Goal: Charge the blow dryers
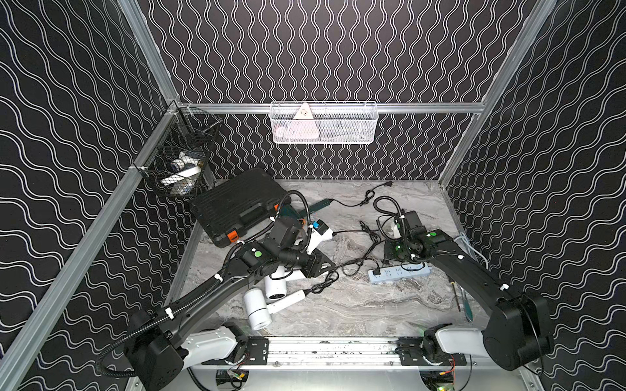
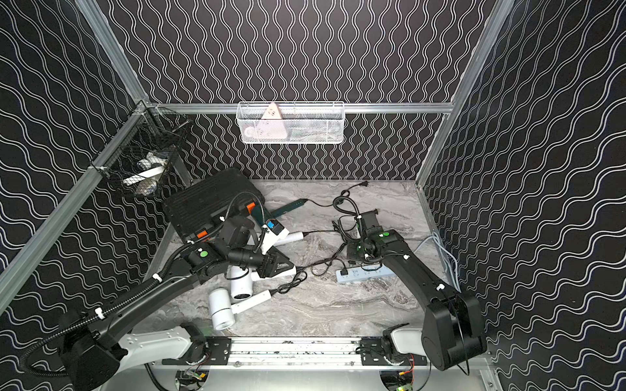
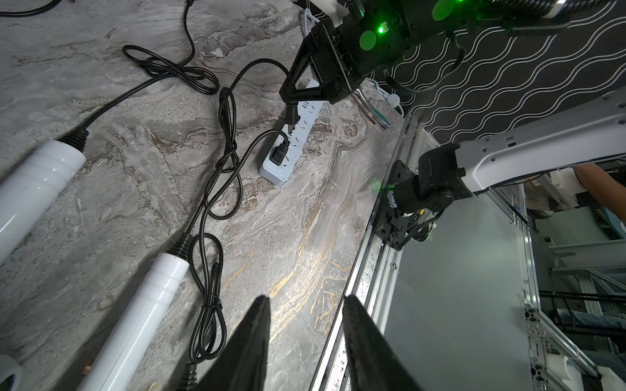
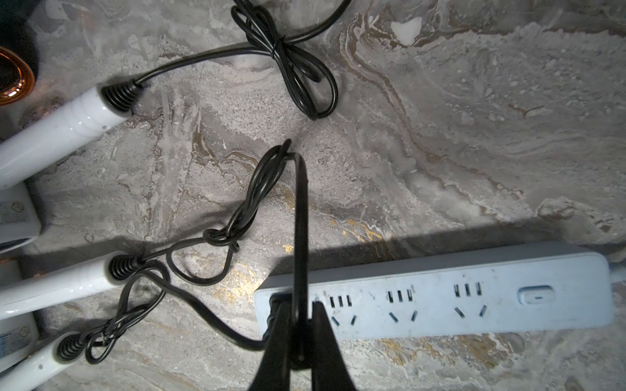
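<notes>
White blow dryers lie left of centre, their black cords looped on the table. The pale blue power strip lies at centre right with a black plug in its left end. My right gripper is over the strip's left part, shut on a black plug or cord end; the fingers hide much of it. My left gripper is above the dryers, its fingertips apart with nothing between them.
A black case lies at the back left. Wire baskets hang on the back and left frame. Tools lie at the right edge. The back right is fairly clear.
</notes>
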